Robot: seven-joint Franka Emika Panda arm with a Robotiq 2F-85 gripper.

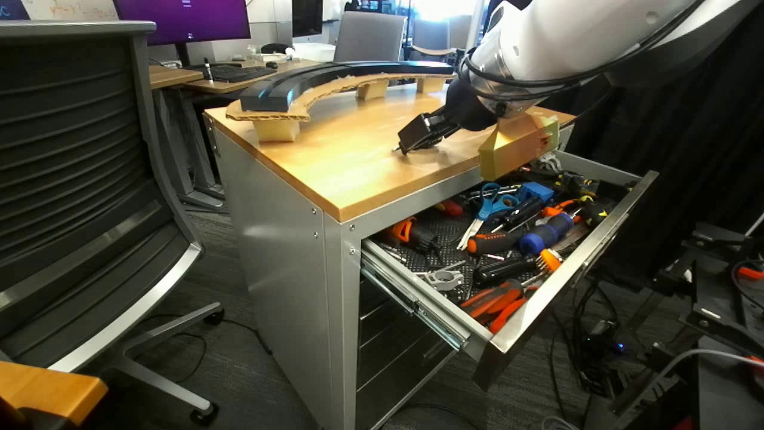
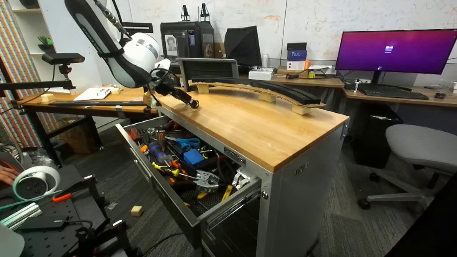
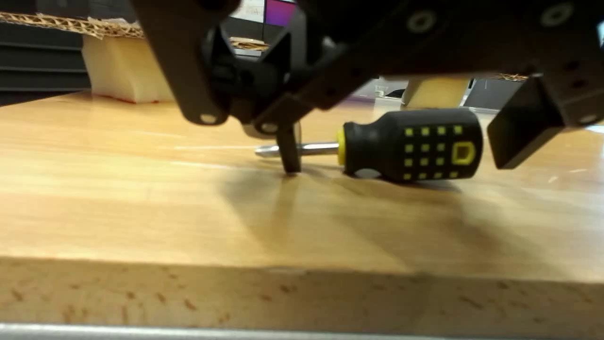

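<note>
A stubby screwdriver (image 3: 416,144) with a black, yellow-dotted handle lies on its side on the wooden cabinet top (image 3: 141,215). Around it my gripper stands open: one finger is by the metal shaft, the other beyond the handle's end. Space shows between that far finger and the handle; whether the near finger touches the shaft I cannot tell. From outside, my gripper (image 1: 415,140) reaches low over the cabinet top and mostly hides the screwdriver, with only the shaft's tip showing. The top drawer (image 1: 430,290) is pulled out and full of tools.
A curved black piece on cardboard (image 2: 257,87) rests on foam blocks along the back of the top. Blue scissors (image 1: 491,204), pliers and screwdrivers fill the drawer. The front left part of the cabinet top is bare.
</note>
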